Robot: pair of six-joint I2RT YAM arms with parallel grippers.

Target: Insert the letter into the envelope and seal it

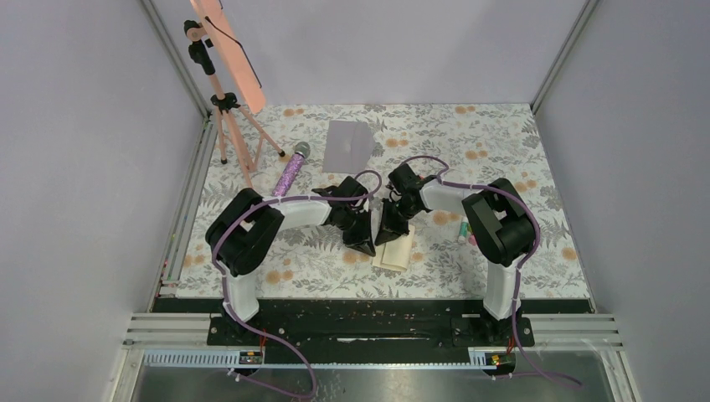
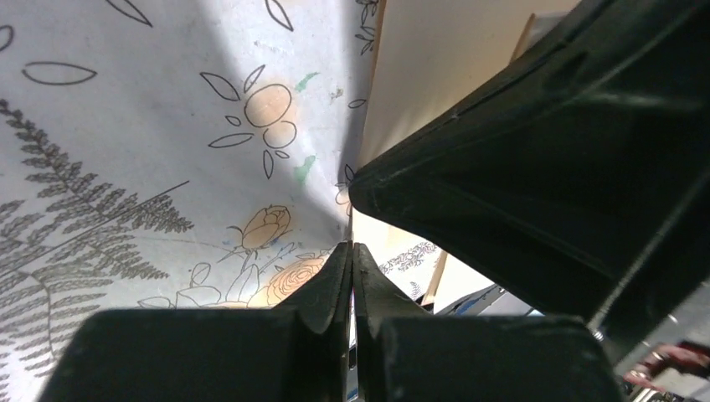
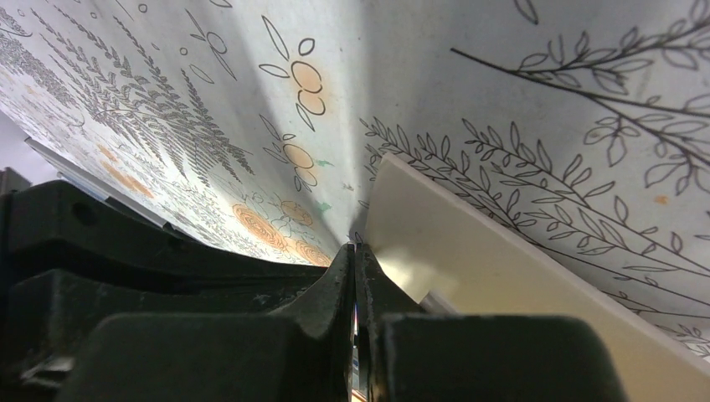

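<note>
A folded cream sheet of paper lies on the patterned cloth in front of my grippers in the top view, partly covered by the right one. My left gripper (image 1: 373, 253) is shut at its left edge, and my right gripper (image 1: 378, 243) is shut just behind, over its upper left part. In the left wrist view, cream paper (image 2: 435, 71) runs behind the black right gripper, close to the left fingertips. The right wrist view shows a raised cream edge (image 3: 494, 243) beside the right fingertips. No paper is clearly visible between either pair of fingers.
A pale grey sheet (image 1: 345, 144) lies flat at the back. A purple microphone (image 1: 290, 169) and a tripod easel (image 1: 234, 126) stand at left. A small green-capped tube (image 1: 463, 229) lies by the right arm. Cloth at the back right is clear.
</note>
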